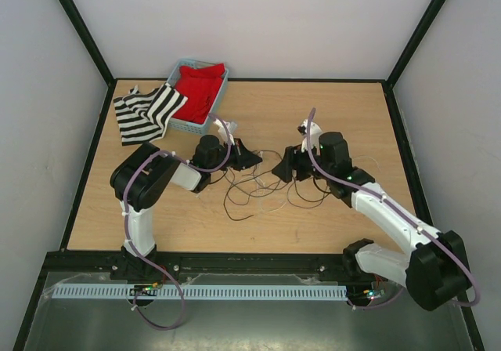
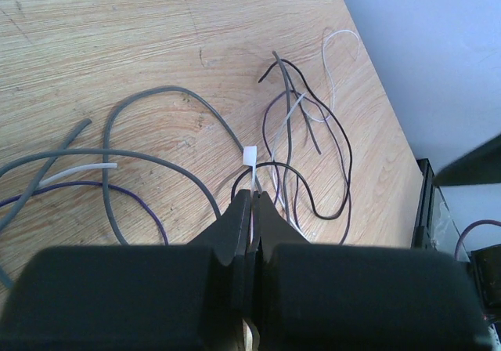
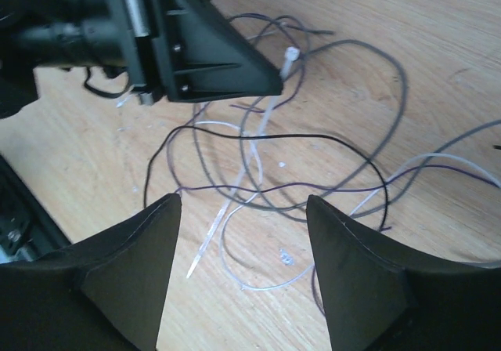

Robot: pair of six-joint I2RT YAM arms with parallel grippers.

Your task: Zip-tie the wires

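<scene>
My left gripper is shut on a thin white zip tie (image 2: 250,157), whose square head sticks out past the fingertips. Its strap (image 3: 207,240) slants down over the wires in the right wrist view, ending in a pointed tip. My right gripper is open, fingers well apart, with nothing gripped between them. Loose black, grey, purple and white wires (image 3: 344,138) lie tangled on the table below and in front of it. In the top view the right gripper (image 1: 286,168) is just right of the left gripper (image 1: 260,160), above the wires.
A blue-grey basket (image 1: 227,85) holding red cloth (image 1: 205,92) stands at the back left. Beside it lies a black-and-white striped cloth (image 1: 145,114). The table (image 1: 329,104) is bare at the back right and along the front.
</scene>
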